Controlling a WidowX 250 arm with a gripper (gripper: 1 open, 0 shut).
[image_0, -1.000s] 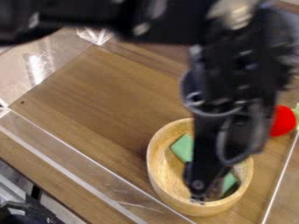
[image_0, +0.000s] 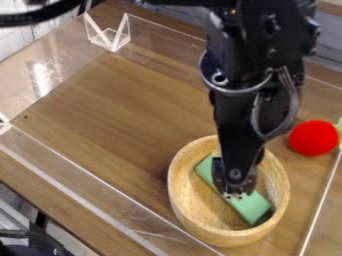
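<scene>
A yellow bowl (image_0: 197, 217) sits on the wooden surface at the lower right, holding a green bar-like object (image_0: 247, 206) that lies diagonally inside it. My dark gripper (image_0: 241, 182) reaches down from the top over the bowl, its tips just above or at the green object, partly covering it. The fingers appear apart, and I see nothing held between them, though the view is partly blocked.
A red round object (image_0: 314, 137) lies right of the bowl. A clear plastic piece (image_0: 108, 32) stands at the back left. The wooden surface (image_0: 100, 120) is clear on the left, edged by clear walls.
My gripper and arm have moved up and back, uncovering more of the bowl and green object. The bowl looks unmoved.
</scene>
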